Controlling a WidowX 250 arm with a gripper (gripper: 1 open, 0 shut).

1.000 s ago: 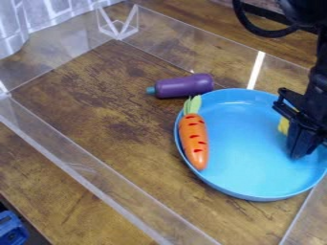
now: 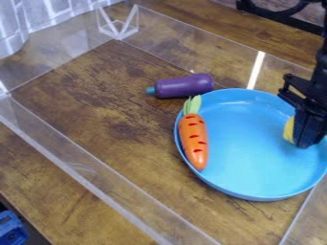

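Note:
My black gripper (image 2: 299,129) hangs over the right side of a blue plate (image 2: 243,163), its lower end by a small yellow object (image 2: 290,127) that is partly hidden behind it; whether the fingers are closed on it is hard to see. An orange toy carrot (image 2: 194,136) with a pale green top lies on the plate's left side. A purple cylindrical toy (image 2: 182,85), like an eggplant, lies on the wooden surface just above the plate.
Clear plastic walls (image 2: 76,163) border the wooden surface. Its left and middle part (image 2: 96,96) is bare. A blue object (image 2: 10,228) sits at the bottom left corner.
My gripper and arm have shifted up slightly, and more of the yellow object shows beside the fingers. The plate, carrot and purple toy have not moved.

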